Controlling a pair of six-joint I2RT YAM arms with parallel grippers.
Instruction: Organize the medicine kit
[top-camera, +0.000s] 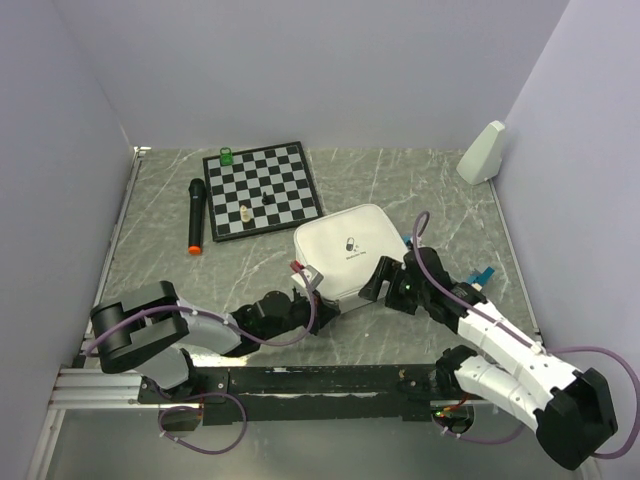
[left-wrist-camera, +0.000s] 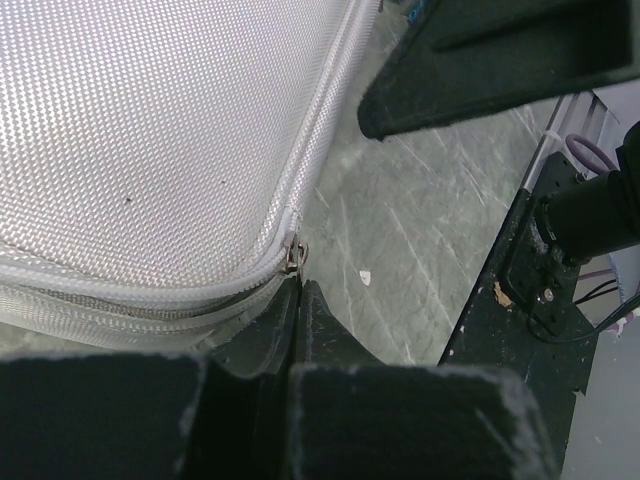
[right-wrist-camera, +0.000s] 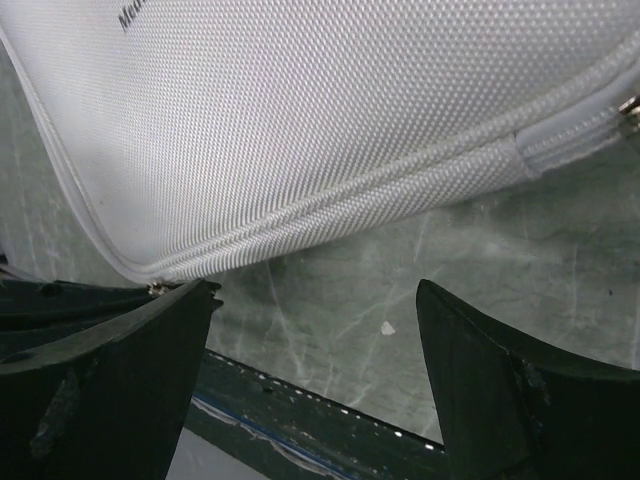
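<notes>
The white mesh medicine bag (top-camera: 350, 250) lies closed at the centre of the table, its zip running round the rim. My left gripper (top-camera: 320, 305) is shut at the bag's near edge, on the metal zipper pull (left-wrist-camera: 296, 255) seen in the left wrist view. My right gripper (top-camera: 385, 285) hangs over the bag's right near corner, its fingers parted with nothing clearly between them; in the right wrist view the bag's edge lies beyond the fingertips.
A chessboard (top-camera: 291, 180) with a few small items stands at the back left, beside a black microphone (top-camera: 196, 215). A white device (top-camera: 483, 152) is at the back right. Small blue items (top-camera: 485, 275) lie at the right.
</notes>
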